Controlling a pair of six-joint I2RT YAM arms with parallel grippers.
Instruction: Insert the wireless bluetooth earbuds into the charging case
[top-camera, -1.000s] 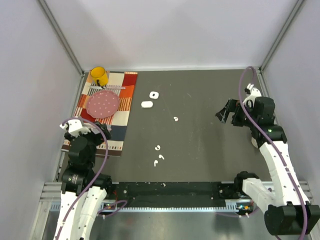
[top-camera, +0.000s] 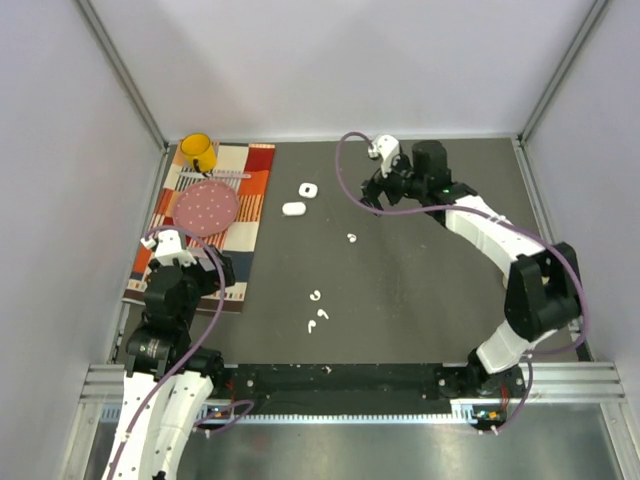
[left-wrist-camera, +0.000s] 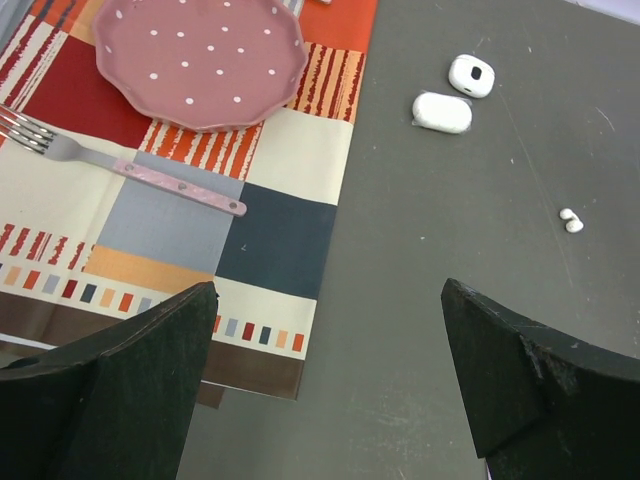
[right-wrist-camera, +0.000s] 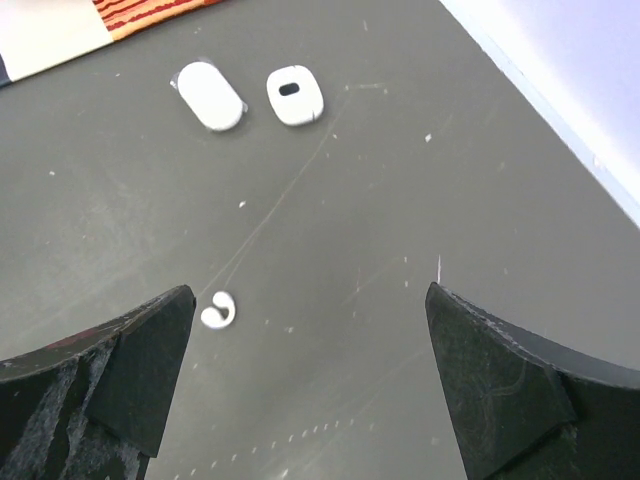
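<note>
Two small white charging cases lie on the dark table near its back. One is squarish with a dark mark, the square case (top-camera: 308, 190) (right-wrist-camera: 295, 95); the other is the oblong case (top-camera: 294, 209) (left-wrist-camera: 442, 113). A lone white earbud (top-camera: 351, 238) (right-wrist-camera: 218, 311) rests between the cases and my right gripper (top-camera: 372, 197), which hangs open and empty over the back of the table. Nearer the front, several more earbuds (top-camera: 315, 296) are scattered. My left gripper (top-camera: 222, 272) is open and empty above the placemat's right edge.
A striped placemat (top-camera: 240, 235) at the left carries a pink plate (top-camera: 206, 208), a yellow mug (top-camera: 198, 152) and a fork (left-wrist-camera: 120, 165). Walls enclose the table at the back and both sides. The table's middle is clear apart from the small white pieces.
My right arm has swung left and toward the back, bringing its gripper closer to the cases. The left gripper has shifted slightly right. Earbuds and cases lie where they were.
</note>
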